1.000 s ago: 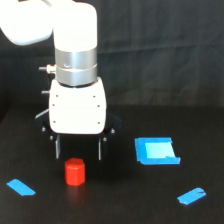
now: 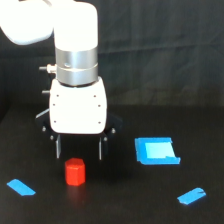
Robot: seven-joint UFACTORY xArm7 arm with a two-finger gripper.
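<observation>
My gripper [image 2: 79,152] points straight down under the white arm [image 2: 76,25], its two thin dark fingers spread wide. Nothing sits between the fingertips. A small red block [image 2: 75,173] rests on the dark table, just under and slightly in front of the gripper, nearer the left finger in the picture. Whether the fingertips reach down beside the block or stop above it is hard to judge from this single view.
To the right lies a blue piece [image 2: 172,160] with a paler middle. Flat blue strips rest near the front, one strip [image 2: 20,187] at left and another strip [image 2: 191,196] at right. Bare dark table lies between them.
</observation>
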